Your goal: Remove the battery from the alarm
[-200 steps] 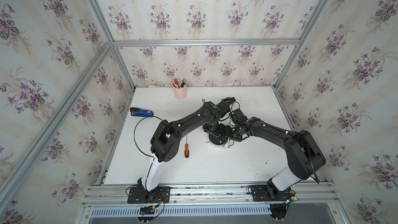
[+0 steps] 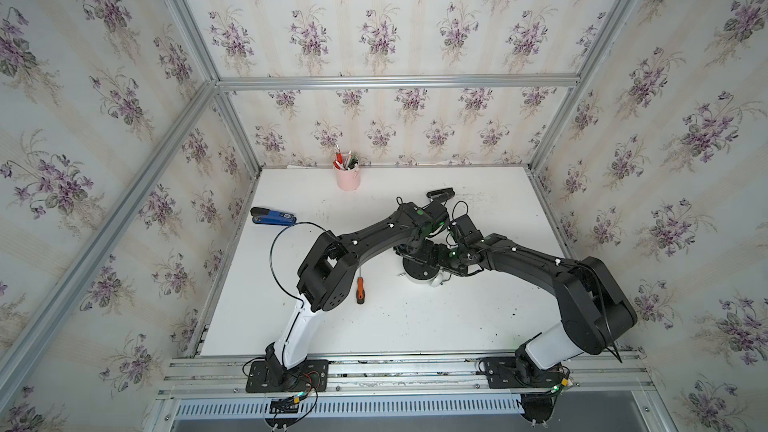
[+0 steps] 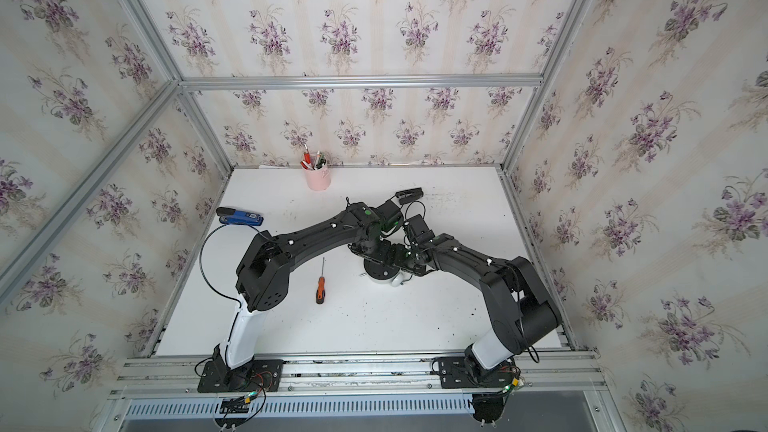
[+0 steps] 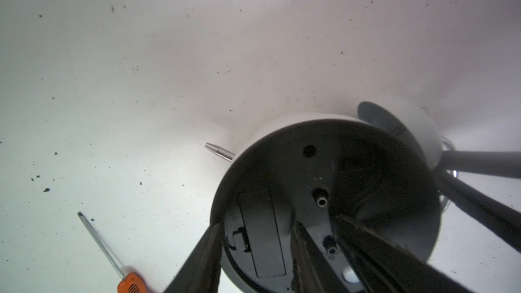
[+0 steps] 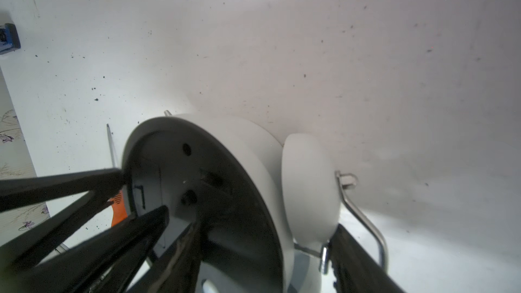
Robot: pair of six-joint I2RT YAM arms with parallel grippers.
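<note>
The alarm [image 4: 325, 135] is a round twin-bell clock, its black recessed back facing up toward both wrist cameras. A rectangular battery cover [image 4: 262, 233] with a small latch [image 4: 238, 239] is closed in that back, and no battery shows. My left gripper has its fingertips apart over the cover, one near the rim and one inside it; whether they grip anything cannot be made out. In the right wrist view my right gripper is part open, one finger over the recessed back and the other beyond the white bell [image 5: 309, 190].
An orange-handled screwdriver [image 2: 360, 289] lies left of the alarm. At the back are a pink pen cup [image 2: 348, 178] and a black object [image 2: 440, 193]; a blue tool [image 2: 273, 216] lies far left. The front and right tabletop are clear.
My left arm has shifted slightly right. The alarm stays put.
</note>
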